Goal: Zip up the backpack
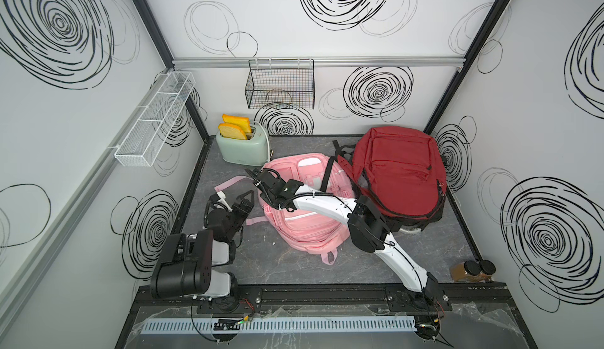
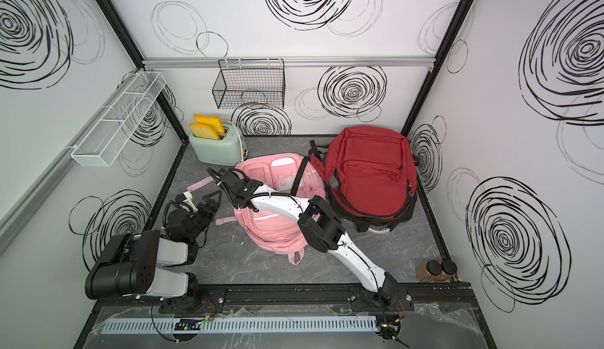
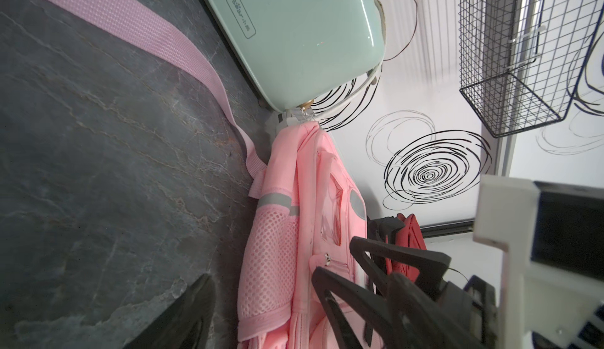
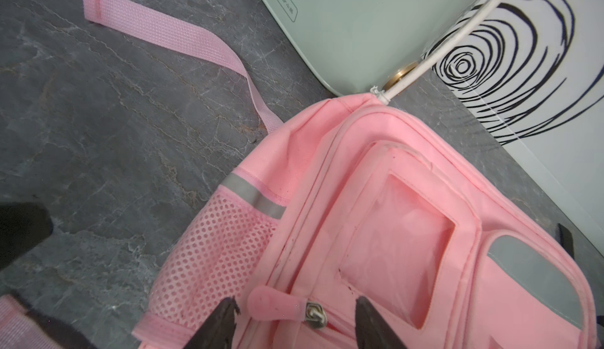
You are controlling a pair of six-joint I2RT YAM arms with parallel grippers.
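The pink backpack (image 1: 314,235) lies in the middle of the counter, its front pockets and mesh side pocket (image 4: 214,254) facing up in the right wrist view. A pink zipper pull with a metal slider (image 4: 276,305) lies along the pocket edge. My right gripper (image 1: 256,179) hangs over the backpack's upper left, open, with the pull just ahead of its fingertips (image 4: 220,320). My left gripper (image 1: 245,203) is beside the backpack's left side, low over the counter, apparently part open with nothing visible between its fingers.
A mint toaster (image 1: 242,151) with yellow slices stands behind, a red backpack (image 1: 396,166) lies to the right, and two jars (image 1: 466,272) sit at front right. Bare counter (image 1: 264,267) shows front left. Wire baskets (image 1: 280,85) hang on the walls.
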